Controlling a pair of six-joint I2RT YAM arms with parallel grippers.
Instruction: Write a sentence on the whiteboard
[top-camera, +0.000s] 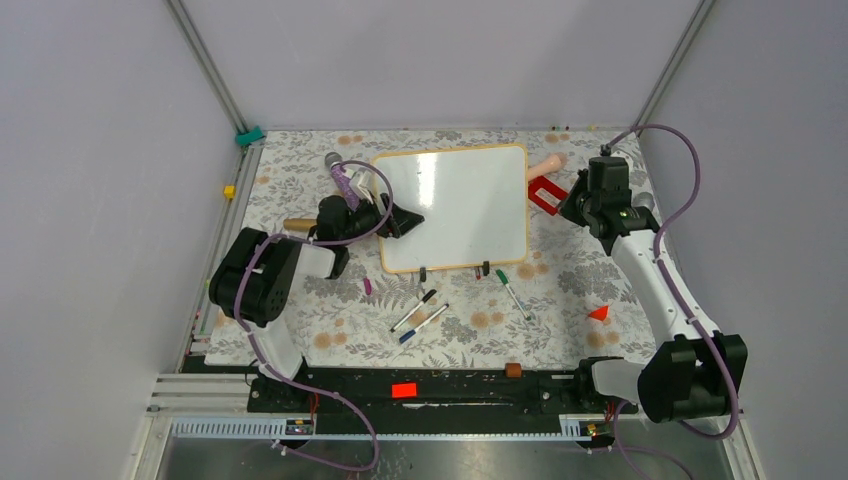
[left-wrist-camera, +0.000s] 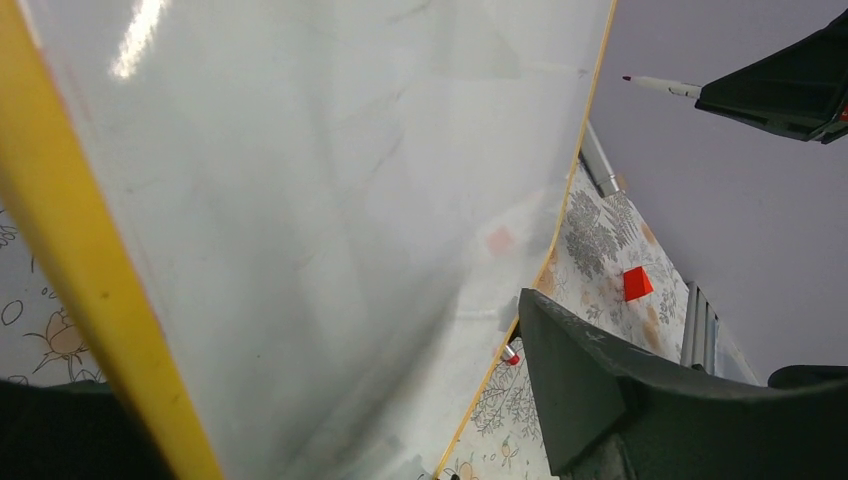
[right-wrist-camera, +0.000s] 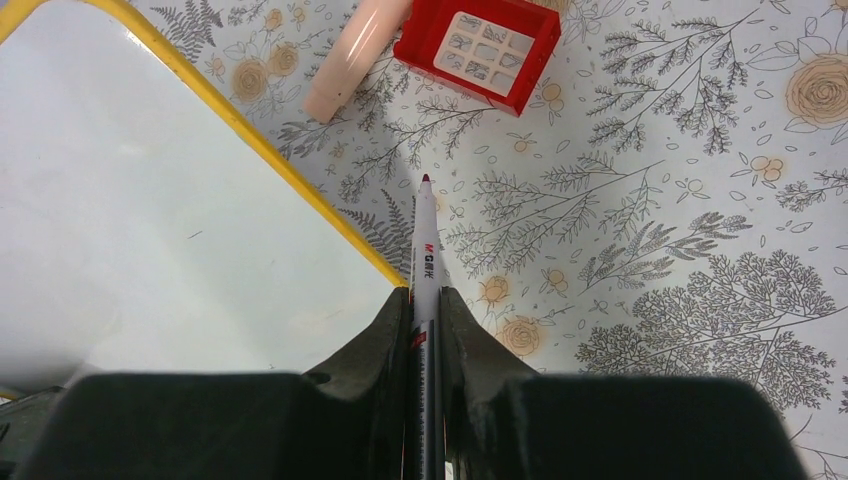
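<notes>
The whiteboard (top-camera: 460, 215) with a yellow frame fills much of the left wrist view (left-wrist-camera: 300, 200). My left gripper (top-camera: 395, 218) is at the board's left edge, fingers apart around the yellow frame; whether it grips the board is unclear. My right gripper is shut on a white marker (right-wrist-camera: 426, 240) with a dark red tip, held right of the board, tip free. The board surface (right-wrist-camera: 180, 280) shows a short dark stroke in the right wrist view.
A red box (right-wrist-camera: 475, 60) and pink cylinder (right-wrist-camera: 350, 60) lie beyond the board's right edge. Several markers (top-camera: 422, 322) lie in front of it, with an orange block (top-camera: 513, 370) at the table's front edge. The front right cloth is mostly clear.
</notes>
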